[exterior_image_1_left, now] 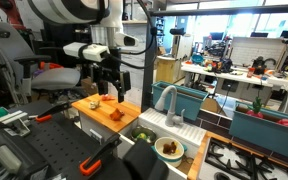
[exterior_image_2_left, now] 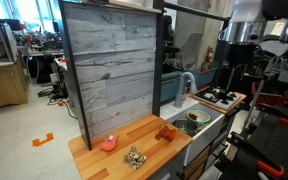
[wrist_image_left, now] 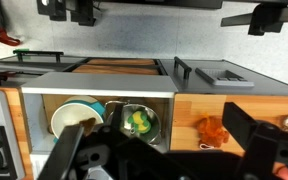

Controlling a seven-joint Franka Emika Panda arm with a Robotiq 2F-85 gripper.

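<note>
In the wrist view my gripper looks open, with its dark fingers apart at the bottom of the picture. Between them shows a metal pot [wrist_image_left: 152, 132] holding something green [wrist_image_left: 136, 122], in the sink below. Left of the pot, a light bowl [wrist_image_left: 60, 118] is partly covered by a finger. An orange item [wrist_image_left: 212, 130] lies on the wooden counter [wrist_image_left: 246, 104] at the right. Exterior view 1 has the white arm [exterior_image_1_left: 106, 48] raised over the counter's left part, clear of everything on it. Nothing visible is held.
Beside the orange item are a pink object [exterior_image_2_left: 109, 143] and a beige knobbly one [exterior_image_2_left: 135, 157]. A tall faucet [exterior_image_1_left: 167, 98] rises behind the sink. The gas stove [exterior_image_1_left: 229, 160] stands to its right. A plank wall [exterior_image_2_left: 119, 70] backs the counter.
</note>
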